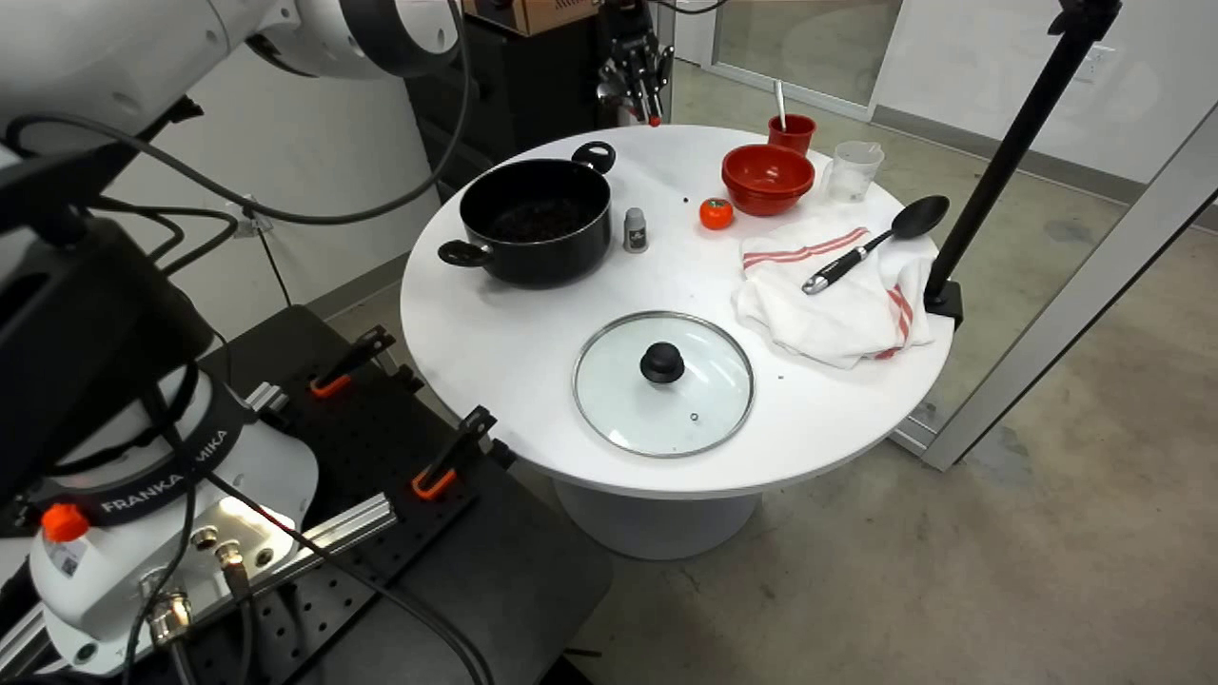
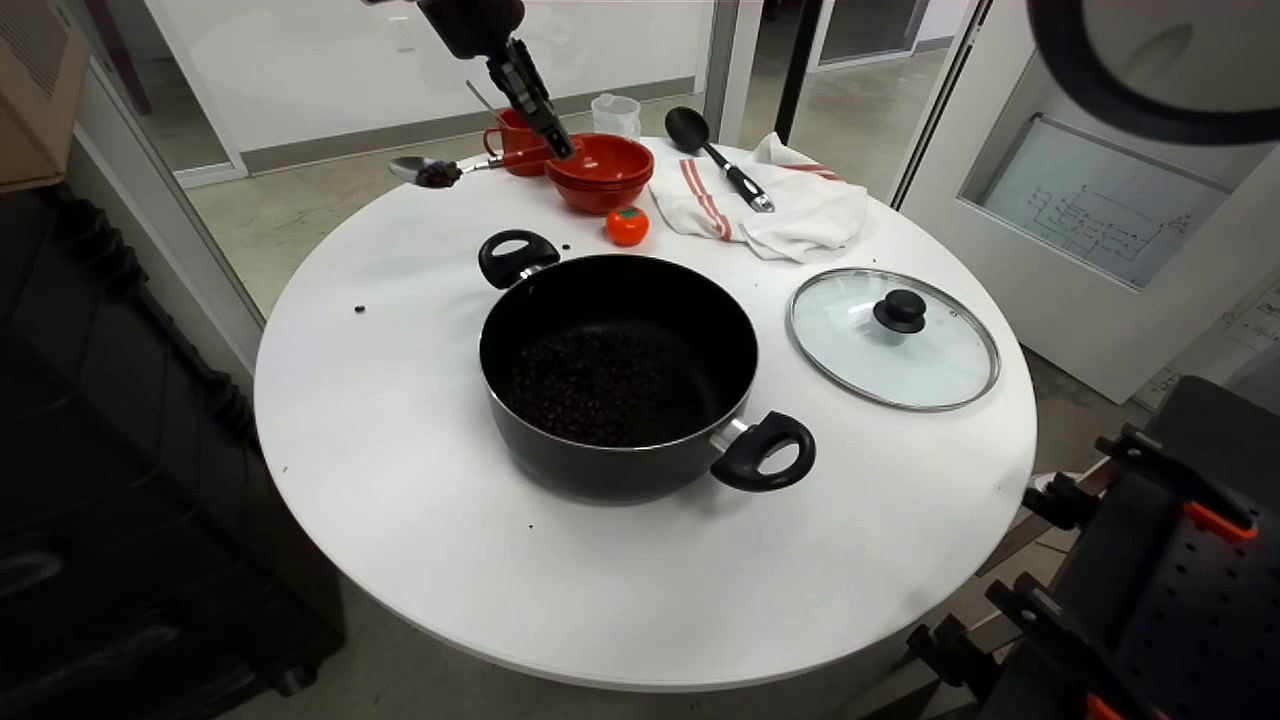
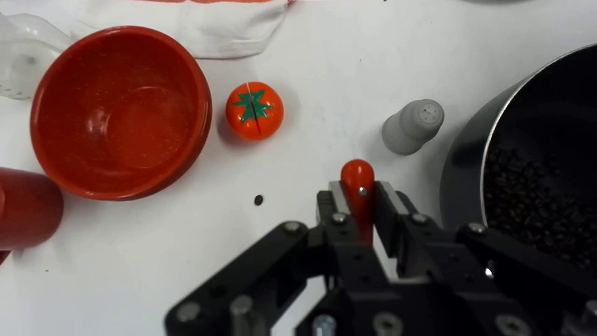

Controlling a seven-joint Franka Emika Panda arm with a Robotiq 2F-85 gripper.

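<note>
A metal spoon [image 2: 422,172] with a red handle is held in the air, dark beans in its bowl. My gripper is shut on the red handle, whose rounded end pokes out between the fingertips; its bowl is out of the wrist view. The black pot [image 2: 618,462] stands open on the table with many dark beans [image 2: 582,384] inside. In the wrist view the pot lies right of my gripper. Two stacked red bowls [image 3: 120,112], the upper one empty, are to the left.
A toy tomato [image 3: 254,112] and a grey shaker [image 3: 413,126] stand near the pot. Behind are a red cup [image 1: 791,133] and clear cup [image 1: 854,171]. A black ladle [image 1: 879,242] lies on a white towel [image 1: 828,320]. The glass lid [image 1: 622,394] lies flat. Stray beans dot the table.
</note>
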